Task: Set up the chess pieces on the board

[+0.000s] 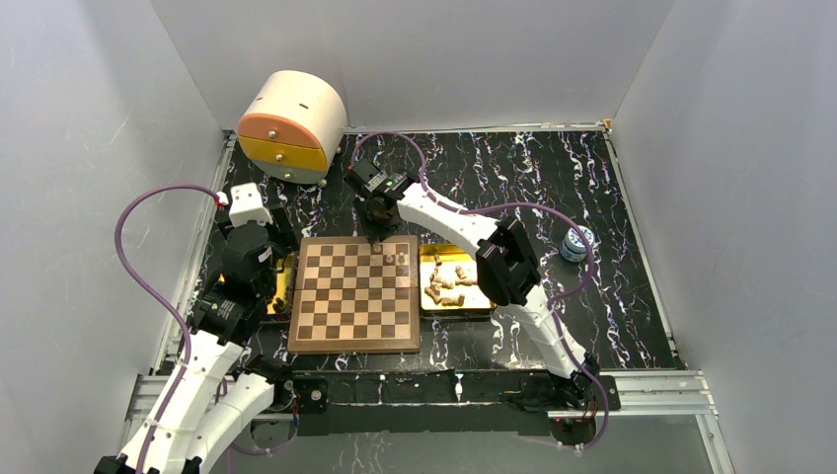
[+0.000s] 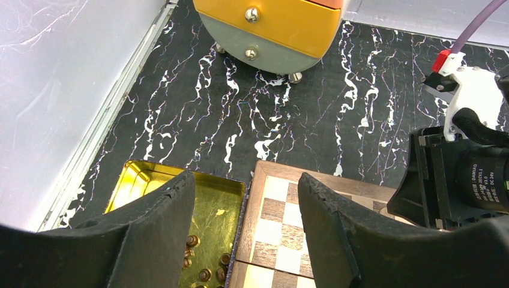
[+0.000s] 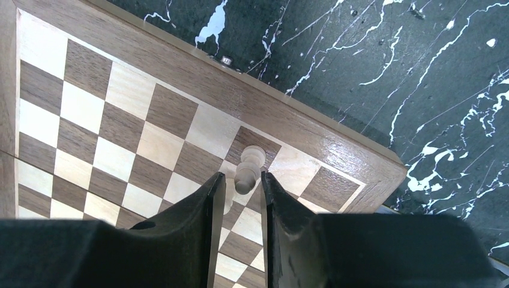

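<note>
The wooden chessboard [image 1: 355, 347] lies flat in the middle of the table. At its far side my right gripper stands part open around a pale chess piece [image 3: 246, 180]. The piece is upright on a dark square, with a narrow gap between it and each fingertip. Partly hidden by one finger is a second pale piece [image 3: 228, 197]. Further pale pieces [image 1: 453, 298] lie in the gold tray on the right. My left gripper is open and empty, above the left tray and the board's edge. Dark pieces [image 2: 205, 275] lie in that left tray [image 2: 219, 185].
A cream cabinet with coloured drawers [image 1: 286, 138] stands at the back left. A small blue-and-white jar [image 1: 576, 243] is on the right. Between the jar and the right-hand tray [image 1: 456, 314] extends the right arm. The back right of the table is clear.
</note>
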